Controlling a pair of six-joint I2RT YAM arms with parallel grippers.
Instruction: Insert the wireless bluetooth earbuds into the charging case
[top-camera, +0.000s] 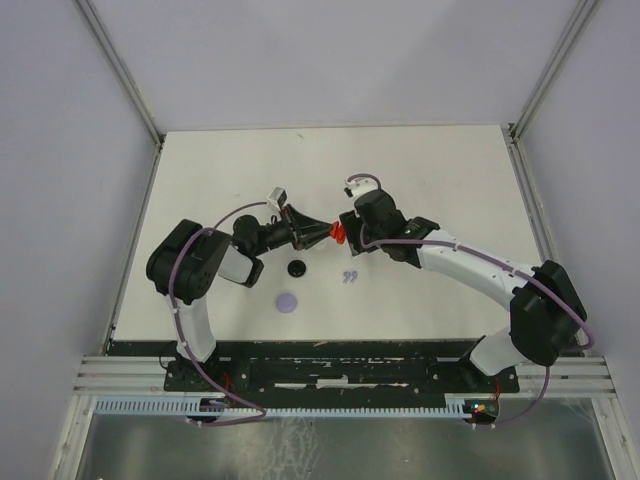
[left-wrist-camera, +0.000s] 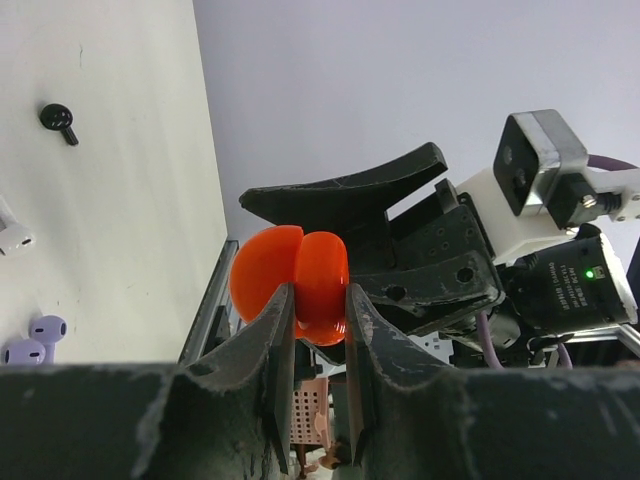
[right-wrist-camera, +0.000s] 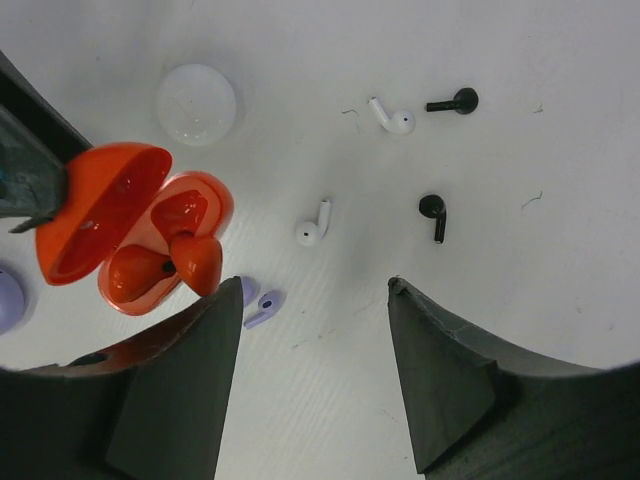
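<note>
My left gripper is shut on the red charging case (left-wrist-camera: 322, 285), which hangs above the table with its lid raised. In the right wrist view the case (right-wrist-camera: 197, 190) shows its glossy inside, and a rounded red piece (right-wrist-camera: 197, 262), apparently an earbud, sits in one hollow. The other hollow looks empty from here, but how deep the piece sits I cannot tell. My right gripper stands open close beside the case, nothing between its fingers. From above, the right gripper (top-camera: 350, 230) is just right of the case (top-camera: 338, 232).
On the table lie white earbuds (right-wrist-camera: 313, 232), black earbuds (right-wrist-camera: 433, 207) and purple earbuds (right-wrist-camera: 265, 305). Round cases rest nearby: white (right-wrist-camera: 196, 105), purple (top-camera: 286, 302) and black (top-camera: 297, 268). The table's right side (top-camera: 440, 300) is clear below the right arm.
</note>
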